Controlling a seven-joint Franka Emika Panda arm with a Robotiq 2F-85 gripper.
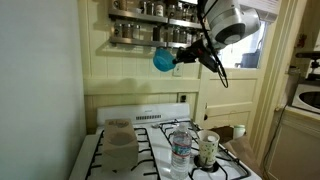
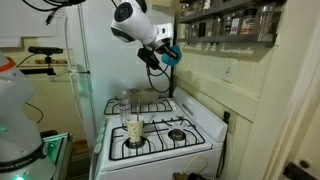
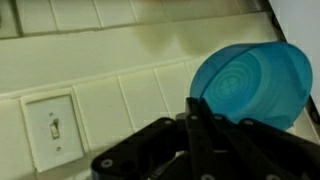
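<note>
High above the stove, close to the wall, a blue cup hangs in the air with my gripper shut on it. In the wrist view the translucent blue cup is tilted, its open mouth partly toward the camera and its inside looking empty. The gripper's dark fingers meet its near rim. Exterior view 2 has the blue cup beside the arm, below the level of the wall shelf.
A wall shelf with several jars is close by the cup. On the white stove stand a clear water bottle, a patterned container and a brown box. A light switch is on the wall.
</note>
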